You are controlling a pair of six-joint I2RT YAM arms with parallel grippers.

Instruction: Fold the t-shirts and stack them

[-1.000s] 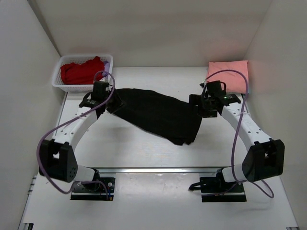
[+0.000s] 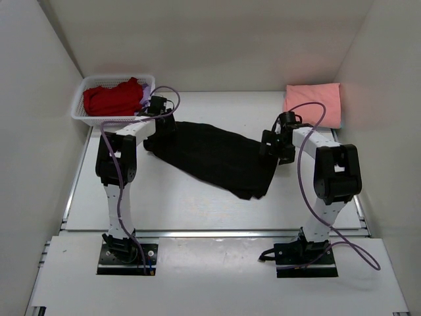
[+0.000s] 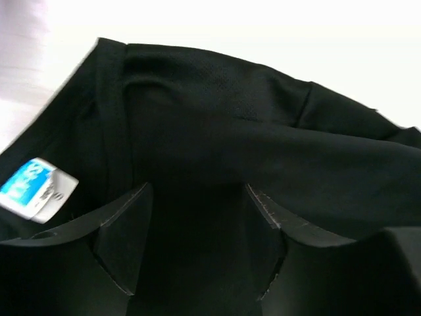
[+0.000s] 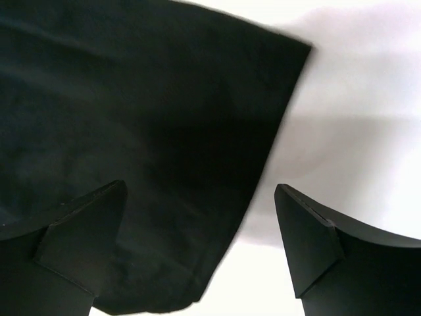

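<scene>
A black t-shirt [image 2: 214,159] lies spread across the middle of the table, with folds along its edges and a white-and-blue label [image 3: 38,189] at its left end. My left gripper [image 2: 160,122] is down at that end, fingers part open over the cloth; whether fabric is between them is unclear. My right gripper [image 2: 278,146] hangs over the shirt's right edge, fingers apart, with the cloth edge and white table beneath between them.
A white basket [image 2: 80,113] at the back left holds red and purple cloths [image 2: 108,99]. A folded pink cloth [image 2: 312,99] lies at the back right. The front of the table is clear.
Both arms have shifted and changed posture, the left gripper moving slightly right onto the shirt's end, the right staying over its right edge. The shirt looks unchanged.
</scene>
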